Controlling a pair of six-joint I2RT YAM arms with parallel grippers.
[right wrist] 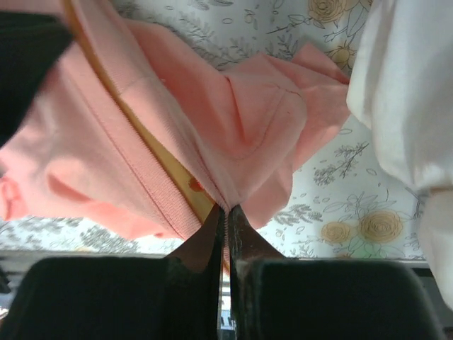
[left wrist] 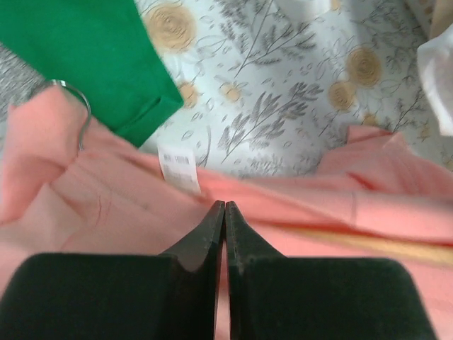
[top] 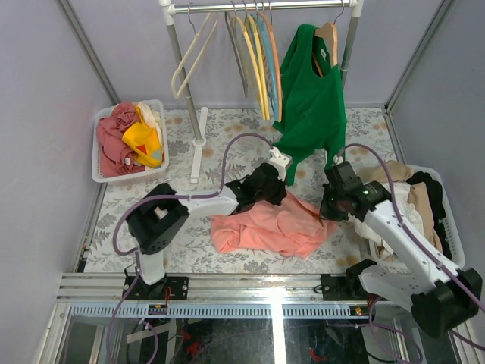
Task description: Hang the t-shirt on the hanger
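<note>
The salmon t-shirt (top: 261,231) lies rumpled on the patterned floor. Inside its neck opening runs a wooden hanger (right wrist: 164,157), whose metal hook (left wrist: 85,113) pokes out of the cloth near a white label (left wrist: 178,167). My right gripper is shut on the shirt's neck edge, a thin fold of which shows between its fingertips, close to one end of the hanger. My left gripper is shut above the shirt's middle with nothing visible between its fingers. Most of the hanger is hidden by the cloth.
A green garment (top: 314,102) hangs on the rack (top: 295,5), its lower end near both grippers. Several empty hangers (top: 258,64) hang left of it. Clothes baskets stand left (top: 97,152) and right (top: 453,227). Floor behind the left arm is clear.
</note>
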